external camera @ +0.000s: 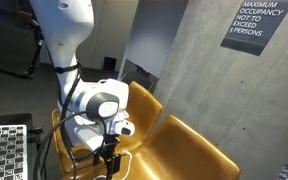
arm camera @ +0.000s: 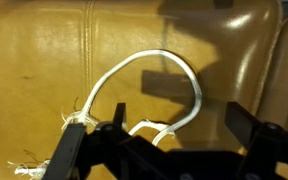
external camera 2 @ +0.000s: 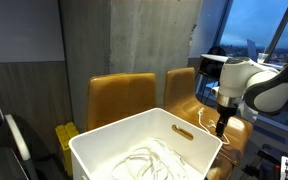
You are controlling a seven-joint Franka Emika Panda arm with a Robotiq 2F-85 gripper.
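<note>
A white rope (arm camera: 195, 88) lies in a curved loop on the tan leather seat (arm camera: 44, 60), its frayed ends at the lower left of the wrist view. Above it my gripper stands open, nothing between its fingers, with part of the loop showing in the gap. In exterior view 1 the gripper (external camera: 110, 163) is low over the seat, close to the rope (external camera: 127, 158). Exactly how far the fingertips are from the seat is hard to tell. Exterior view 2 shows the rope (external camera 2: 213, 127) on the seat beside a white box (external camera 2: 112, 133).
More white rope (external camera 2: 149, 160) lies inside the box. Behind stand brown chair backs (external camera 2: 122, 95) and a concrete wall (external camera: 209, 80). A black-and-white checkered board (external camera: 4, 152) is at the left. Seat room to the right (external camera: 184, 155) is clear.
</note>
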